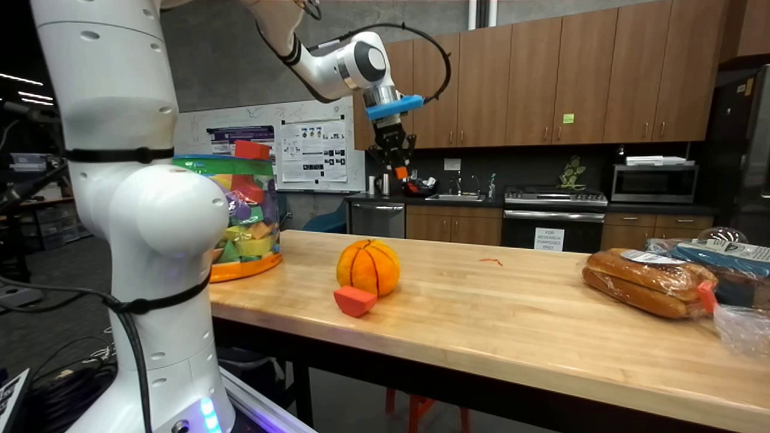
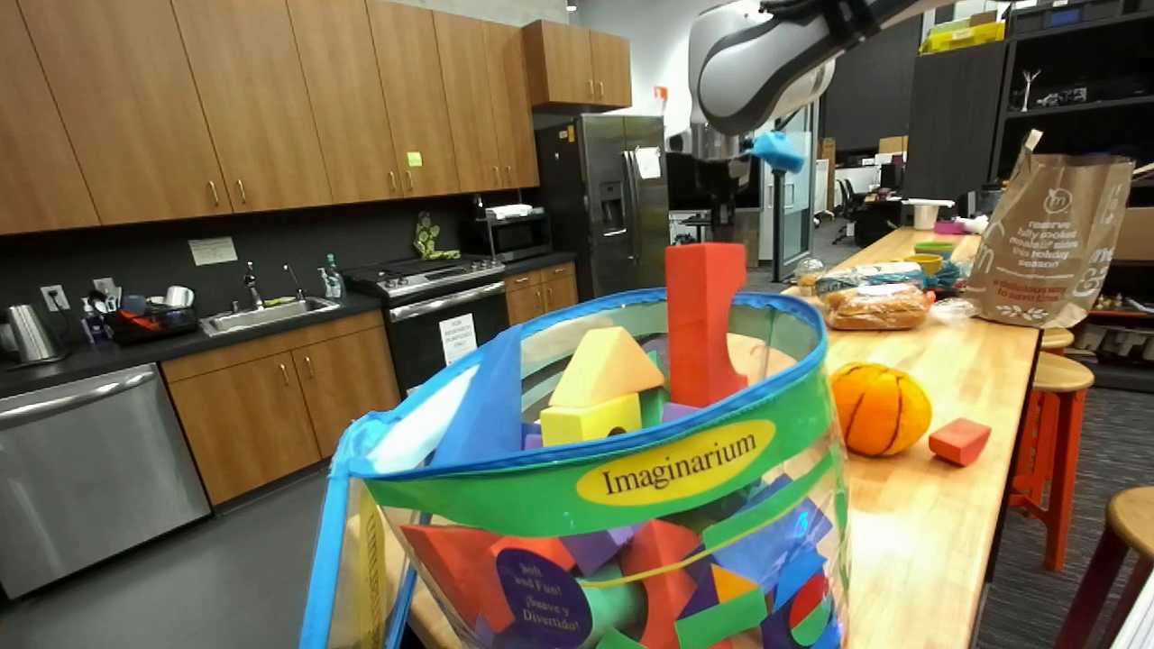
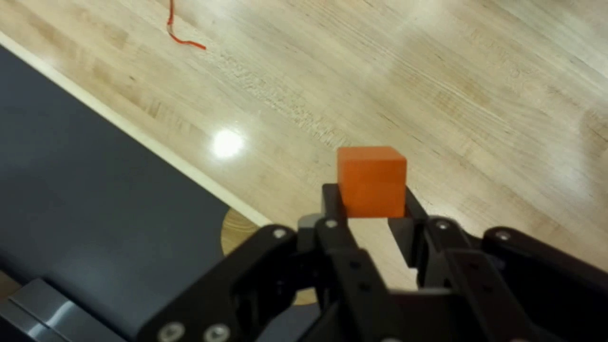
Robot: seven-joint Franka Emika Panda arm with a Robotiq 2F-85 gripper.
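An orange block [image 3: 373,185] is pinched between the fingertips of my gripper, seen in the wrist view with the tabletop below. Exterior view 1 has the gripper [image 1: 394,160] high above the table's far side, the small orange block [image 1: 401,173] at its tip. A clear bag of foam blocks with a green band [image 2: 519,492] stands open at the top in exterior view 2. From its opening sticks a red block [image 2: 700,324]. On the table [image 1: 462,303] rest an orange pumpkin [image 1: 369,267] and, beside it, a red block [image 1: 354,300].
Bread in plastic [image 1: 642,281] lies at the table's right end, near a paper bag [image 2: 1044,243]. A thin red strip [image 3: 176,37] lies on the wood. The table's middle is clear. Stools [image 2: 1066,400] stand alongside.
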